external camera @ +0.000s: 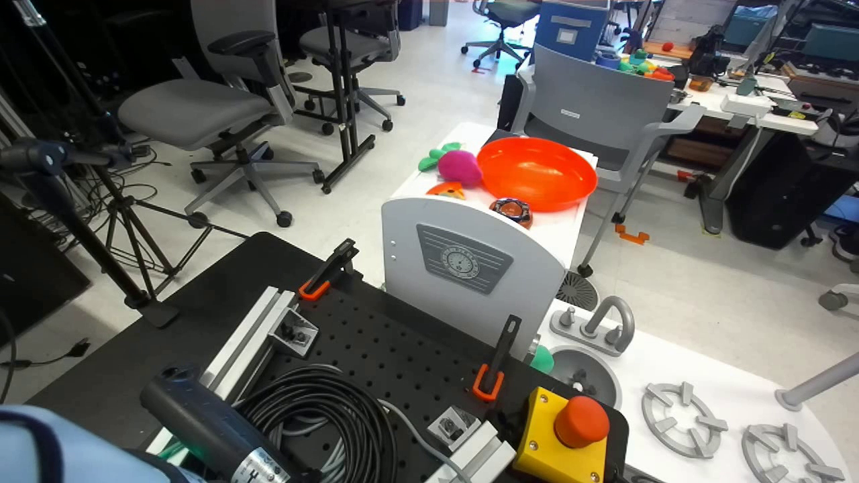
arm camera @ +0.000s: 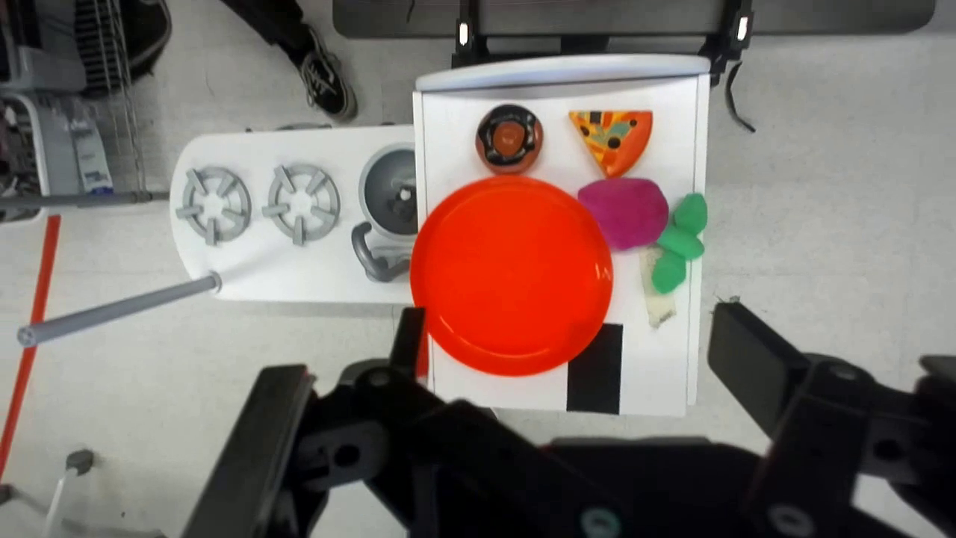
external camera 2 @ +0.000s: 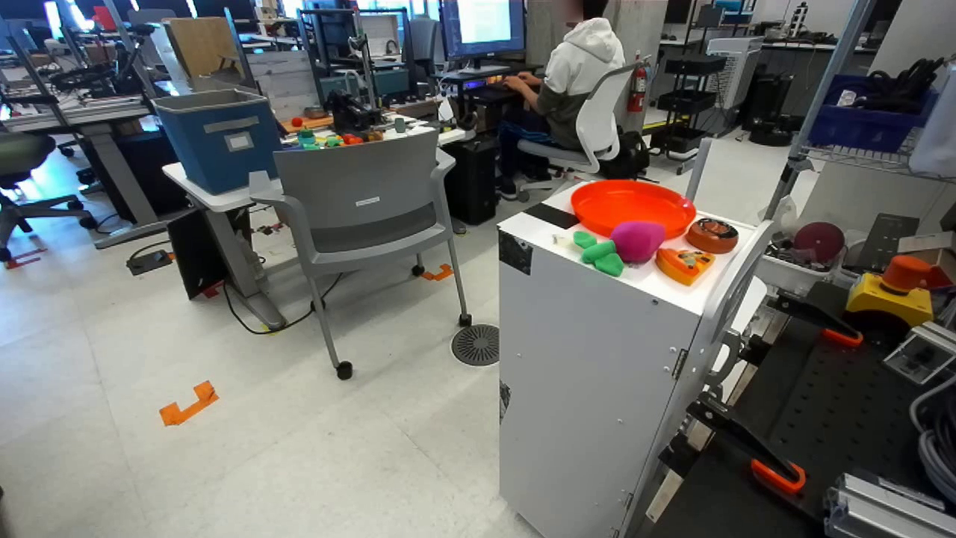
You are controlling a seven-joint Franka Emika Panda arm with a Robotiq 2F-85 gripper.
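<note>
In the wrist view my gripper stands open, its dark fingers (arm camera: 757, 359) wide apart, with nothing held between them. Beyond the fingertips is a white cabinet top (arm camera: 659, 390) bearing an orange-red plate (arm camera: 511, 273). A chocolate-topped toy donut (arm camera: 508, 139) lies beside the plate's rim, and a toy pizza slice (arm camera: 616, 136) is to its right. The magenta toy vegetable (arm camera: 624, 214) with green leaves (arm camera: 683, 240) rests at the plate's right edge. Nothing lies on the plate. Neither exterior view shows the gripper.
A low white counter with burners (arm camera: 302, 205) and a grey sink (arm camera: 389, 193) adjoins the cabinet. The upright grey back panel (external camera: 467, 257) separates the cabinet top from the black pegboard table (external camera: 362, 322). A grey chair (external camera 2: 367, 202) stands near the cabinet.
</note>
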